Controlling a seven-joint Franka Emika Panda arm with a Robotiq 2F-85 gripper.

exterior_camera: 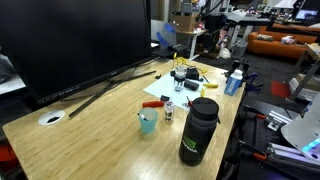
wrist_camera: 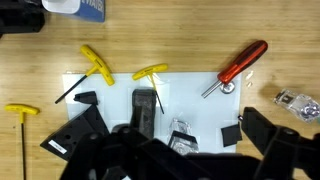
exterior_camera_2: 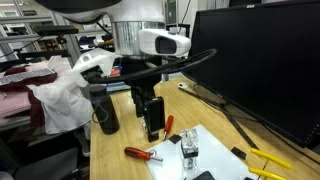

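My gripper is open, its black fingers (wrist_camera: 138, 152) spread wide above the table with nothing between them. Below them in the wrist view, a clear plastic container (wrist_camera: 182, 140) stands on a white sheet (wrist_camera: 203, 88). To its upper right lies a red-handled screwdriver (wrist_camera: 243, 62), partly over the sheet's edge. Yellow-handled tools (wrist_camera: 150, 71) and several black pieces lie on and around the sheet. From exterior view 2, the gripper (exterior_camera_2: 150, 122) hangs above the table, close to the screwdriver (exterior_camera_2: 140, 154) in the picture.
In exterior view 1, a tall black canister (exterior_camera: 200, 130) stands near the table's front edge. A pale teal cup (exterior_camera: 148, 120) and a small clear bottle (exterior_camera: 168, 112) are nearby. The monitor (exterior_camera: 75, 45) lines the back. Bare table lies at left.
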